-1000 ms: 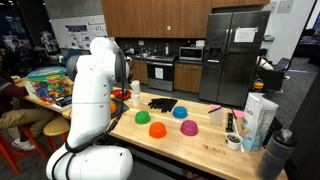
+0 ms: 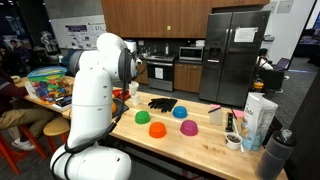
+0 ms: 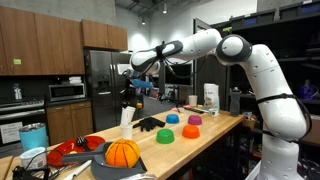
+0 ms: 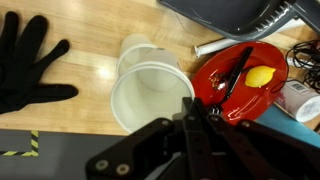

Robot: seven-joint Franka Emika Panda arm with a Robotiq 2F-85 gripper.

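A white cup (image 4: 152,98) with a wide round mouth faces the camera in the wrist view. Another pale rounded shape shows just past its upper edge; whether that is a second cup or part of this one, I cannot tell. My gripper is shut, its dark fingertips at the right rim of the cup. Whether the thin rim lies between them is too hard to make out. In exterior view 2 the white cup (image 3: 127,114) stands below the end of the arm, behind an orange basketball (image 3: 122,154).
A red plate (image 4: 238,84) with a lemon (image 4: 260,76) and dark utensil lies right of the cup. Black gloves (image 4: 28,62) lie to its left. Green (image 2: 142,116), orange (image 2: 157,130), blue (image 2: 180,112) and magenta (image 2: 189,130) bowls spread across the table.
In exterior view 1, the far end of the arm has shifted to the right, further over the table near the cup. The bowls and gloves stay where they were.
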